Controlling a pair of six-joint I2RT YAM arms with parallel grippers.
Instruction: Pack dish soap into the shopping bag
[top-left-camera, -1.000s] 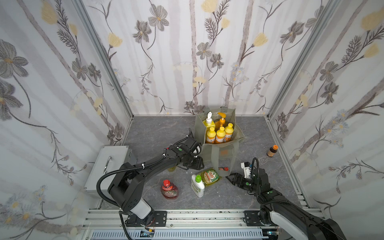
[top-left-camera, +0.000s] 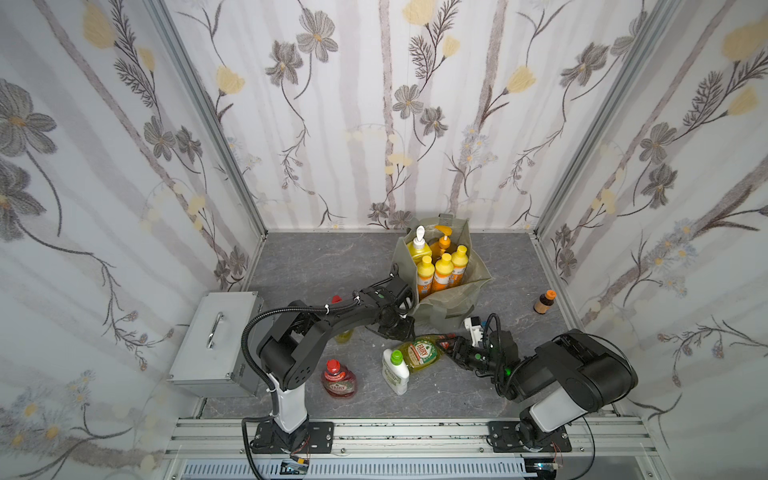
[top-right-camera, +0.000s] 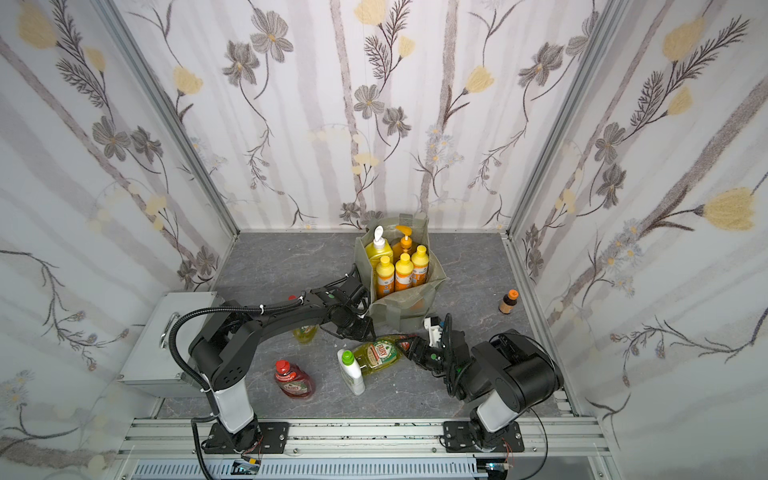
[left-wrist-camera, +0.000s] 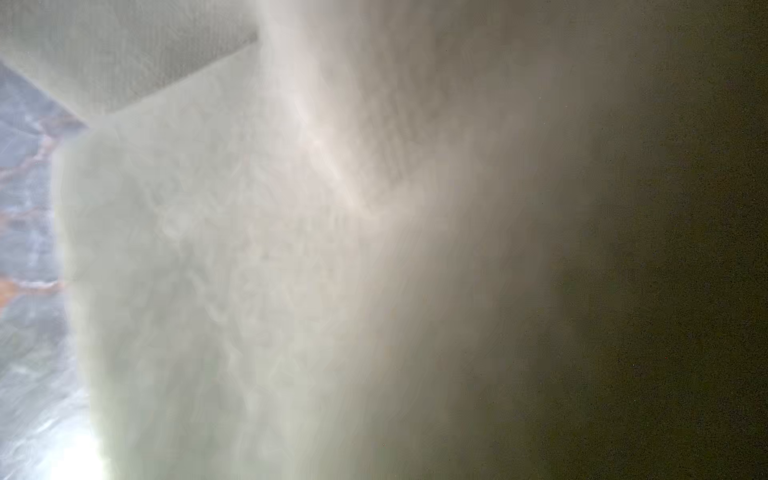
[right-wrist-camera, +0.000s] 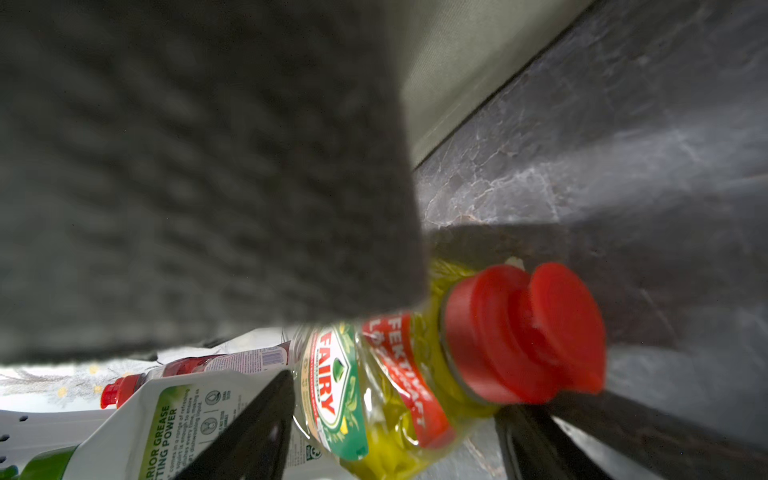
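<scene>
The grey-green shopping bag (top-left-camera: 448, 304) stands at the back middle, holding several yellow-capped bottles and pump bottles. In front lies a yellow-green Fairy dish soap bottle (top-left-camera: 420, 352), its red cap (right-wrist-camera: 520, 332) toward my right gripper (top-left-camera: 448, 344), whose fingers are apart around it in the right wrist view; whether they touch it is unclear. My left gripper (top-left-camera: 400, 324) is against the bag's left front side. The left wrist view shows only blurred bag fabric, so its fingers cannot be made out.
A white green-capped bottle (top-left-camera: 395, 372), a red bottle (top-left-camera: 338, 380), a partly hidden yellow bottle behind the left arm, a brown bottle (top-left-camera: 545, 301) at right and a metal box (top-left-camera: 200, 336) at left share the table. The back left is clear.
My right arm has swung up and inward, bringing its gripper left to the Fairy bottle's cap. My left arm has risen and shifted right; the bag's front handle no longer hangs over the cap.
</scene>
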